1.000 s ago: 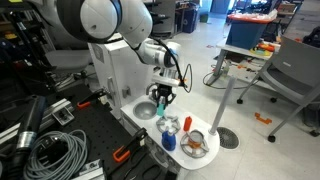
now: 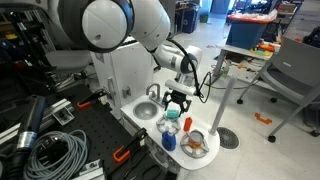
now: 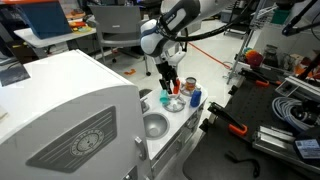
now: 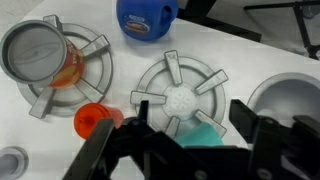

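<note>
My gripper is over the near side of a round burner (image 4: 181, 100), its dark fingers (image 4: 144, 110) standing apart. Between and below them lies a teal object (image 4: 203, 135), partly hidden by the gripper's body; the fingers do not visibly press on it. In exterior view 1, the teal object (image 2: 179, 119) sits right under the gripper (image 2: 178, 108), on the white counter. In exterior view 2, teal (image 3: 164, 98) shows beside the gripper; whether it touches the burner is too small to tell.
A red-orange bottle (image 4: 95, 122) stands close to the left finger. Beyond it, a metal pot (image 4: 35, 52) rests on a second burner. A blue bottle (image 4: 146, 18) is at the counter's edge. The sink bowl (image 4: 285, 98) lies to the right in the wrist view.
In exterior view 1, the gripper has moved right, away from the sink side to the burner. The teal object shows farther right than a second ago, beneath the gripper.
</note>
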